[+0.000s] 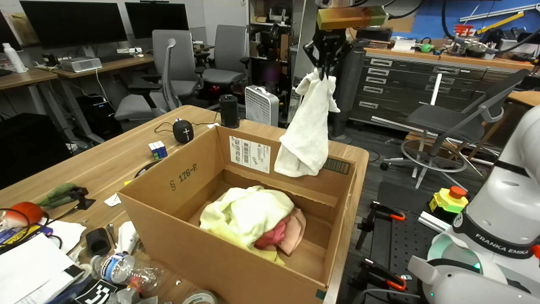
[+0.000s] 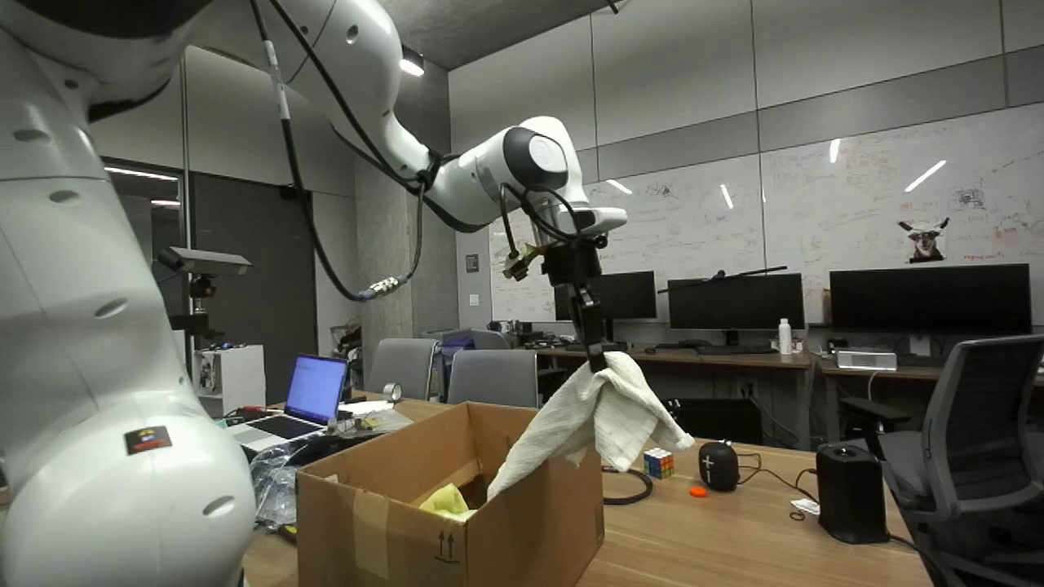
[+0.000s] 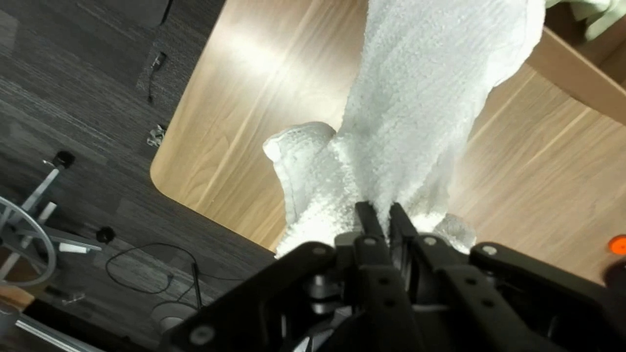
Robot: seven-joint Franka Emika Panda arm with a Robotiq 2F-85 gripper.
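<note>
A white towel (image 1: 309,129) hangs from my gripper (image 1: 324,76), which is shut on its upper part. In exterior view 1 the towel's lower end overlaps the box's far wall. The wrist view has the towel (image 3: 422,88) pinched between the gripper's black fingertips (image 3: 368,220), with the wooden table below. The open cardboard box (image 1: 172,190) holds a pale yellow cloth (image 1: 248,213), with red and pinkish cloth (image 1: 295,232) beside and partly under it. In exterior view 2 the hanging towel (image 2: 597,416) slants down toward the box rim; contact with it cannot be told.
Behind the box on the table stand a black round speaker (image 1: 183,131), a taller black speaker (image 1: 229,111) and a puzzle cube (image 1: 157,150). Clutter with a plastic bottle (image 1: 121,269) crowds the near left. A laptop (image 2: 303,396) sits beyond the box in exterior view 2.
</note>
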